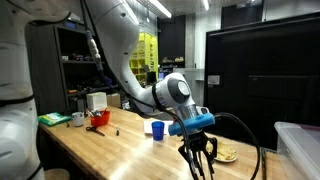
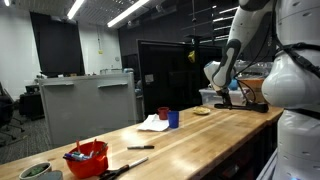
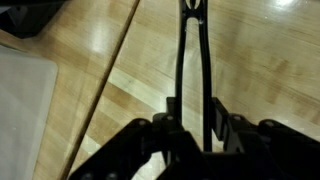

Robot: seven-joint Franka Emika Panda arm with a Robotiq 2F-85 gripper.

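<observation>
In the wrist view my gripper is shut on a black tong-like tool [image 3: 205, 65]. Its two long, thin arms run up from between the fingers and meet at the top of the picture. Exterior view 1 has the gripper [image 1: 197, 140] over the right part of the wooden table, pointing down, with dark prongs hanging below it. A yellowish plate [image 1: 225, 154] lies just behind and to the right of the gripper. I cannot tell whether the tool's tips touch the table. The gripper is small and unclear in exterior view 2.
A blue cup [image 2: 173, 119], a red cup [image 2: 163, 113] and a white cloth [image 2: 152, 124] stand mid-table. A red basket [image 2: 87, 158] with utensils and some dark-handled tools lie toward the other end. At the right is a whitish bin [image 1: 300, 145]. The table's front middle is clear.
</observation>
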